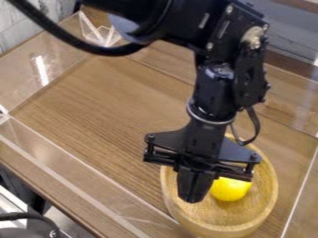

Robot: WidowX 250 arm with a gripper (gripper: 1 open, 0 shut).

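A round wooden bowl [224, 218] stands at the lower right of the camera view, with a yellow object [231, 189] inside it. My black gripper [195, 186] hangs over the bowl's left part, just left of the yellow object, its fingers pointing down and shut, with nothing visible between them. The gripper's body partly hides the back of the bowl and the top of the yellow object.
The wooden table [87, 112] is clear to the left and behind. Clear panels edge it, and a wire object [110, 30] is at the back left. Black cables show at the lower left and top left.
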